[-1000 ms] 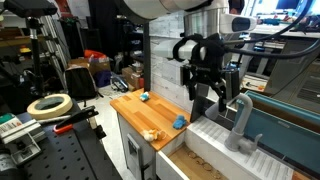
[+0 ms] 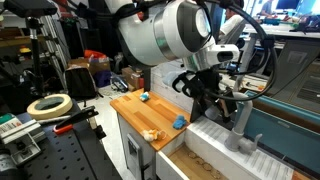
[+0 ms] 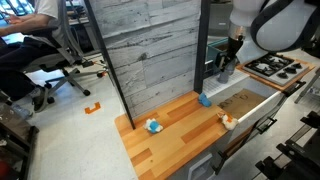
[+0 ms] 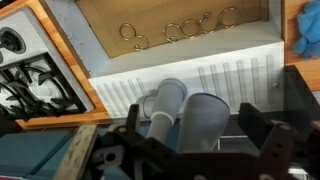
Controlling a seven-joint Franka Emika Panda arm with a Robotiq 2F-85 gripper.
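My gripper points down over the sink area behind the drawer, its dark fingers spread wide in the wrist view. A grey cylindrical object [image 4: 205, 112] shows between them, with space on both sides; contact is not visible. Close to its left is the grey faucet [image 4: 167, 97], whose upright spout also appears in exterior view 1, right of the gripper [image 2: 210, 108]. In exterior view 2 the gripper [image 3: 222, 70] is small, and its fingertips are hard to make out.
An open drawer [image 4: 98, 38] with several metal rings or hooks lies in front of the white ribbed strip [image 4: 240, 75]. A blue item [image 2: 180, 122] and an orange-white toy [image 2: 151, 134] lie on the wooden counter. The stove [image 3: 278, 68] stands beyond the sink.
The arm has come down and leaned forward, bringing the gripper lower, into the area beside the faucet. The objects on the counter have not moved.
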